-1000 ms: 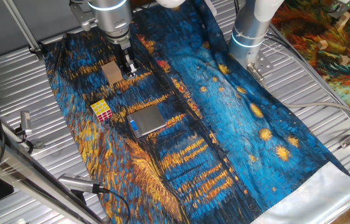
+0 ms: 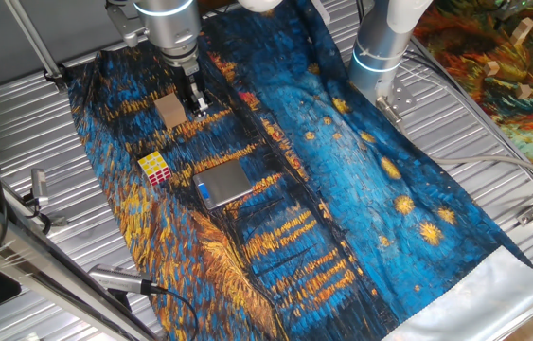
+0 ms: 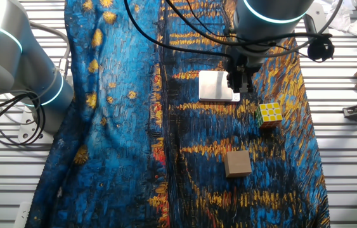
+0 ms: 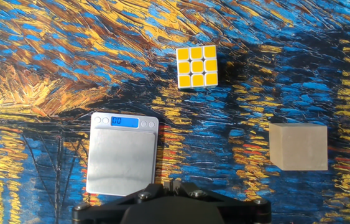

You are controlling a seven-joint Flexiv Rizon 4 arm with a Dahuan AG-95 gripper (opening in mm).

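A Rubik's cube (image 4: 197,66) with a yellow top face lies on the painted cloth, at the upper middle of the wrist view. Below it and to the left is a silver kitchen scale (image 4: 122,158), its blue display lit and its plate bare. On the right of that view sits a plain tan box (image 4: 299,147). My gripper shows at the bottom edge, fingertips together and nothing visible between them. In exterior view 1 the gripper (image 2: 200,107) hangs over the cloth beside the tan box (image 2: 169,111), apart from the cube (image 2: 154,169) and scale (image 2: 222,185).
The swirl-patterned cloth (image 2: 342,180) covers most of the slatted metal table (image 2: 44,213), with some folds. The base of my own arm (image 2: 380,57) stands on the cloth's far side. Cables (image 3: 184,45) cross exterior view 2. The blue half of the cloth is clear.
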